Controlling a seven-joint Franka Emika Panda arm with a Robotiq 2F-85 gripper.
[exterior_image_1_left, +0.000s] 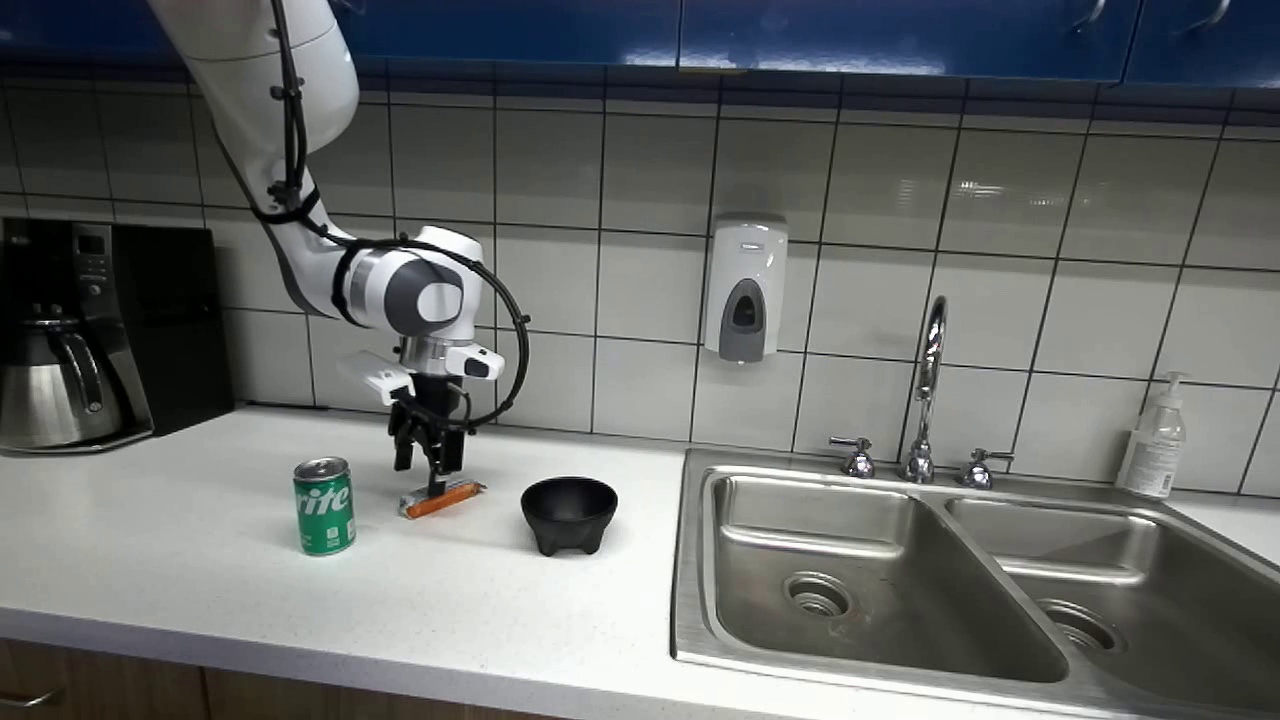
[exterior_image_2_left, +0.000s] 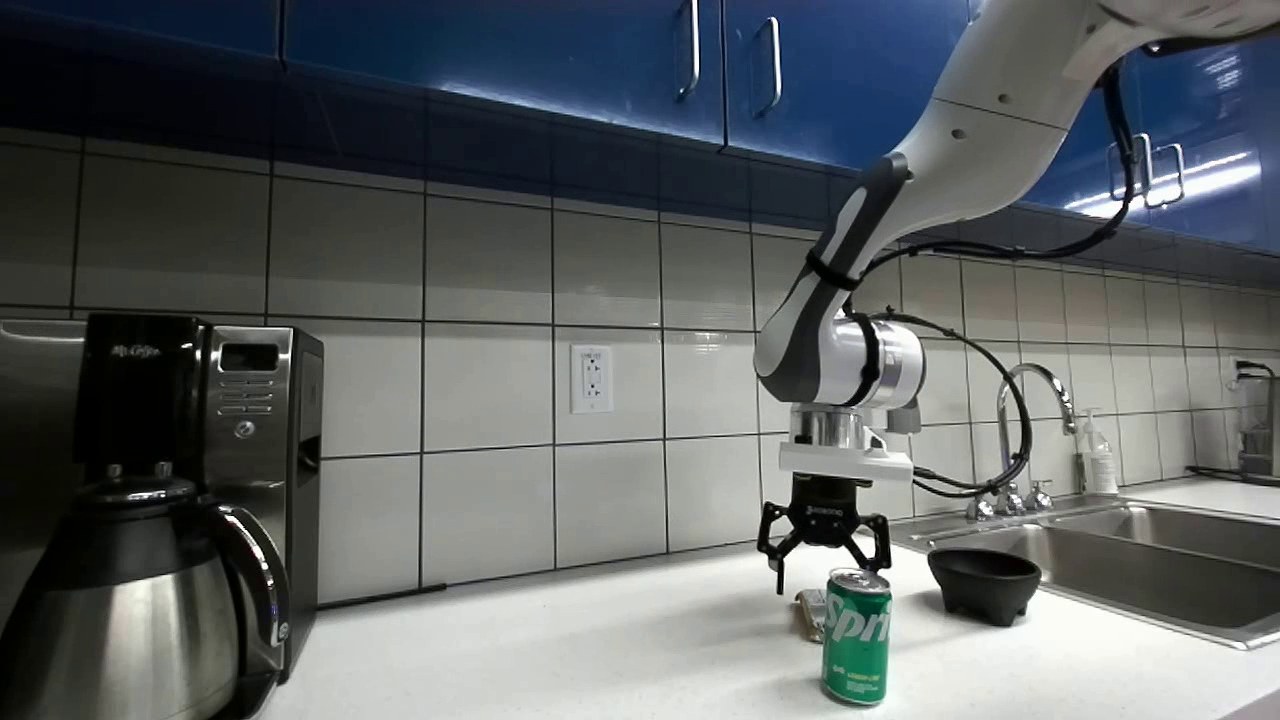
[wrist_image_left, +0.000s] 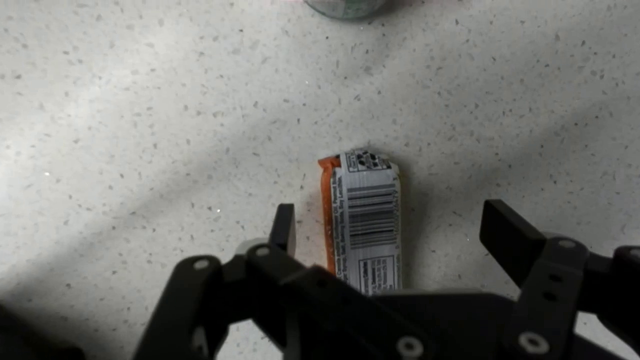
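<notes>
An orange and silver wrapped bar (exterior_image_1_left: 443, 498) lies flat on the counter between the green can and the black bowl. In the wrist view the bar (wrist_image_left: 367, 222) shows its barcode side, and its lower end is hidden behind the gripper body. My gripper is open, one finger on each side of the bar with a gap to both. Seen from outside, the gripper (exterior_image_2_left: 828, 576) points down just above the counter, behind the can.
A green Sprite can (exterior_image_1_left: 324, 506) stands left of the bar, a black footed bowl (exterior_image_1_left: 570, 514) right of it. Further right is the steel sink (exterior_image_1_left: 690, 564); a coffee maker (exterior_image_1_left: 168, 324) stands far left. The front counter is clear.
</notes>
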